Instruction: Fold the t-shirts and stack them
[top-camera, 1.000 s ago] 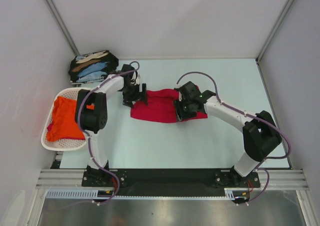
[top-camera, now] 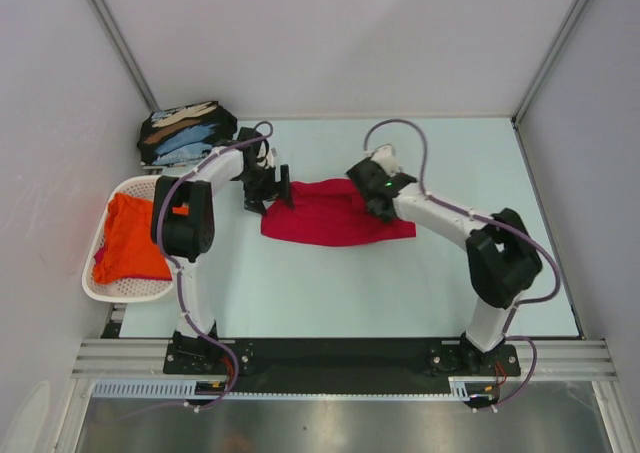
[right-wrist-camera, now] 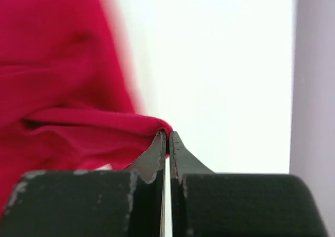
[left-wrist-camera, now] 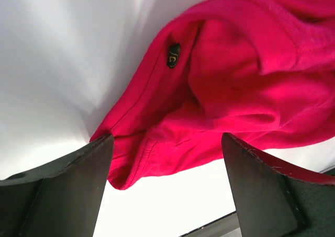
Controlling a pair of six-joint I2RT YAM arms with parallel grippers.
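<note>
A red t-shirt (top-camera: pixel 325 228) lies crumpled in a wide strip across the middle of the table. Over its left end, my left gripper (top-camera: pixel 272 193) is open; in the left wrist view the shirt's collar with a small dark label (left-wrist-camera: pixel 174 55) shows beyond the spread fingers (left-wrist-camera: pixel 68 190), and no cloth is clamped. My right gripper is shut, with a thin fold of the red shirt (right-wrist-camera: pixel 99 119) pinched at its tips. It is at the shirt's right part and blurred in the top view.
A white basket (top-camera: pixel 128 291) holding orange cloth (top-camera: pixel 135 238) stands at the left. Behind it, a pile of folded clothes (top-camera: pixel 185 133) sits at the back left. The table's front and right side are bare.
The right arm has moved over the shirt, where it is blurred now. The left arm stays still.
</note>
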